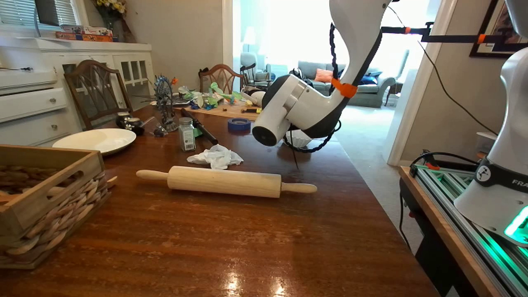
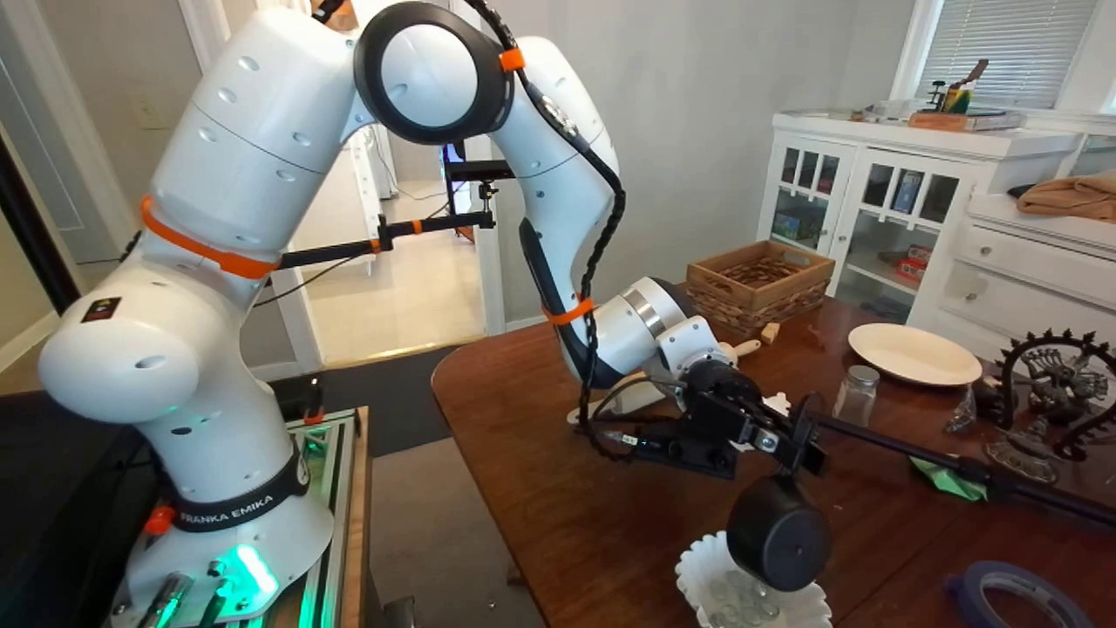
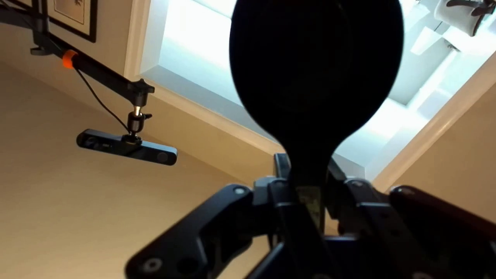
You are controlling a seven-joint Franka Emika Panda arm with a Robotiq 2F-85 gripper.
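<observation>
A black, round-headed scoop [image 3: 316, 60] is held by its narrow part, with my gripper shut on it. In exterior view 2 the scoop's cup [image 2: 779, 534] hangs low over a white scalloped bowl [image 2: 696, 586], covering part of it. Clear glass-like pieces [image 2: 748, 598] lie inside the bowl. From this side the gripper [image 2: 803, 445] is dark and its fingertips are hard to make out. Exterior view 1 shows only a sliver of the bowl [image 1: 302, 140], behind the arm; the gripper is hidden there.
A wooden rolling pin [image 1: 225, 181], crumpled white tissue [image 1: 218, 157], glass jar [image 1: 187, 134] and blue tape roll [image 1: 239, 124] lie on the table. A basket [image 1: 54, 198] and white plate [image 1: 96, 141] stand at the left. The front tabletop is clear.
</observation>
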